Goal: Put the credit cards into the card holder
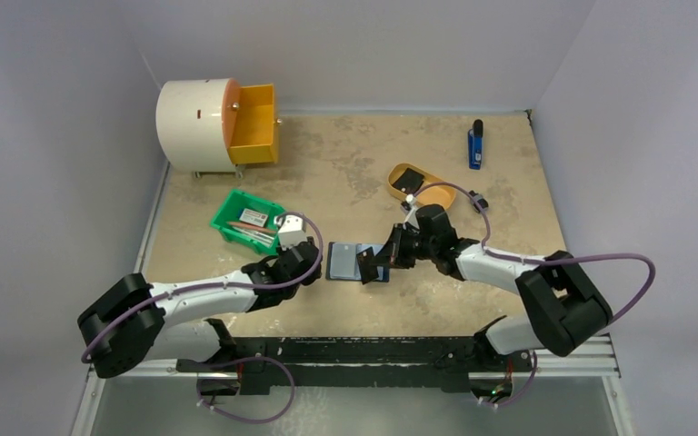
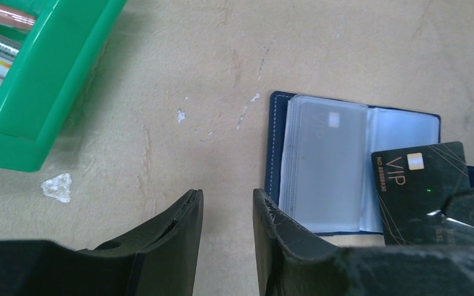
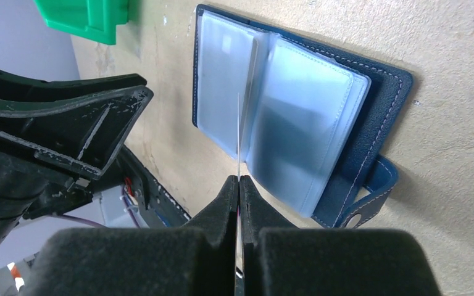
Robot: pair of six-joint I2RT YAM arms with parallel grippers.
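Observation:
A black VIP card (image 2: pixel 415 179) is gripped by my right gripper, which is shut on it. In the right wrist view the card (image 3: pixel 239 132) appears edge-on as a thin line between the fingertips. It hangs over the right half of the open card holder (image 2: pixel 327 160), a dark blue cover with clear sleeves. The holder (image 3: pixel 308 117) lies flat on the table. To the holder's left, my left gripper stands part open, with only bare table visible between its fingers. Another dark card (image 1: pixel 408 180) is in the orange tray (image 1: pixel 433 195).
A green basket (image 1: pixel 221 223) with pens and a small box sits close to the left gripper. Behind are a white drum-shaped cabinet (image 1: pixel 191 125) with its yellow drawer (image 1: pixel 256 127) out, and a blue stapler (image 1: pixel 475 147). The middle back of the table is clear.

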